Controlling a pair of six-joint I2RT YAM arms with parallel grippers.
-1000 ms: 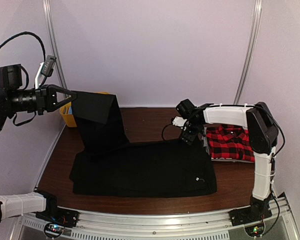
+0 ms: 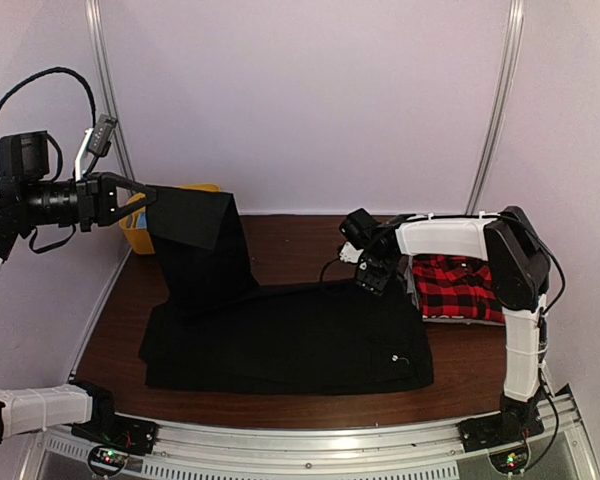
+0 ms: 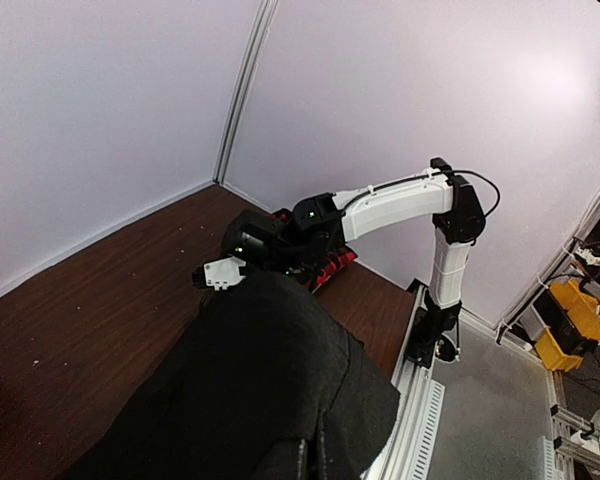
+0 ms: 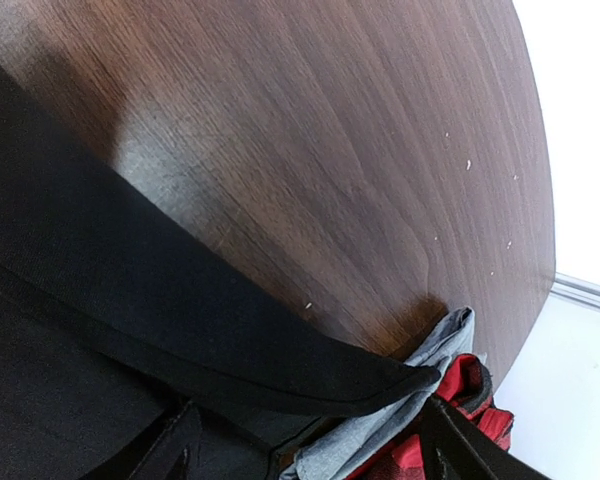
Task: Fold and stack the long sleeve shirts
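Observation:
A black long sleeve shirt (image 2: 290,345) lies spread across the table, its left end lifted. High at the left, my left gripper (image 2: 148,194) is shut on the raised corner of that cloth, which hangs down to the table; the left wrist view shows the black fabric (image 3: 270,370) running away from the fingertips. My right gripper is low over the shirt's far right edge, fingers apart, with the black hem (image 4: 310,375) lying just ahead of and between them. A folded red and black checked shirt (image 2: 458,288) rests on a grey one at the right.
A yellow bin (image 2: 138,235) stands at the back left, partly behind the raised cloth. Bare brown table (image 2: 290,250) shows behind the black shirt and along its front edge.
My right arm has shifted slightly to the left over the shirt's far edge. The left gripper has barely moved and keeps the corner raised.

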